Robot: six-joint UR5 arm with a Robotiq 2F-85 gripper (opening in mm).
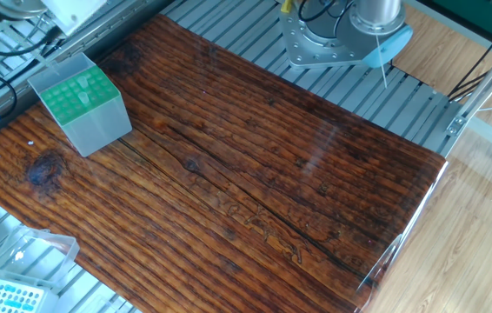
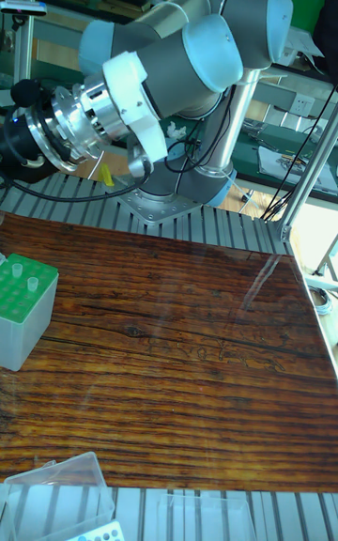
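A clear box with a green perforated top (image 1: pixel 81 96) stands upright on the dark wooden board (image 1: pixel 255 174), near its back left edge. Two small translucent tips (image 2: pixel 32 284) stick up from the green top. In exterior view 3 my arm's wrist (image 2: pixel 105 105) reaches leftward, past the back edge of the board, and its dark end runs off the frame. A white part of the arm (image 1: pixel 72 10) shows at the top left of exterior view 2. My gripper's fingers lie outside both views, so what is between them is hidden.
At the front left, off the board, lie a clear lid (image 1: pixel 50 252) and a rack with blue-and-white holes (image 1: pixel 7 296). The arm's base plate (image 1: pixel 315 48) sits behind the board on slatted metal. Most of the board's middle and right is bare.
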